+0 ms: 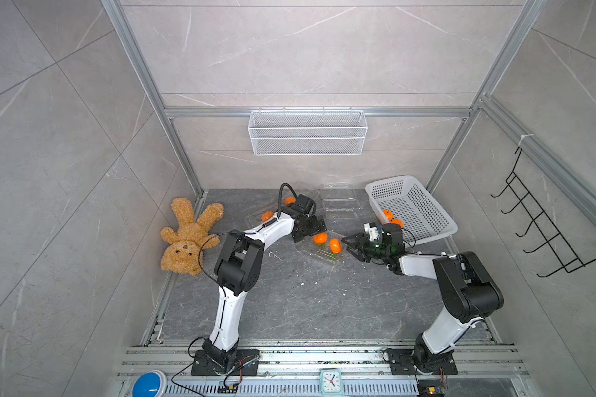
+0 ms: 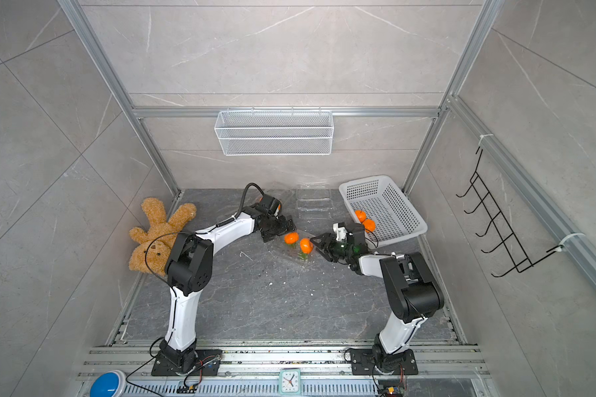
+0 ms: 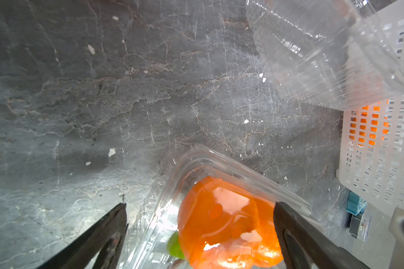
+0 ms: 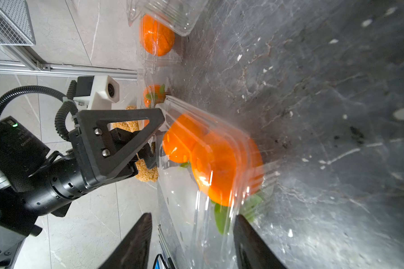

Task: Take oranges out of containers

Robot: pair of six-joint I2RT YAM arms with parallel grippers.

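Two oranges [image 4: 220, 165] with green leaves lie in a clear plastic container [image 3: 197, 154] on the table, between my arms. My left gripper stands open over the container's left end; the oranges show between its fingers. At the right end is my right gripper, its fingers apart, with the clear container wall [image 4: 215, 237] showing between them. Whether they touch the wall I cannot tell. Further back on the left, another orange [image 1: 267, 216] and an orange [image 1: 290, 200] behind the left arm lie in clear containers.
A white perforated basket [image 1: 437, 218] at the back right holds oranges [image 1: 388, 215]. An empty clear container [image 1: 338, 198] stands at the back middle. A teddy bear [image 1: 188, 235] lies at the left. The front of the table is clear.
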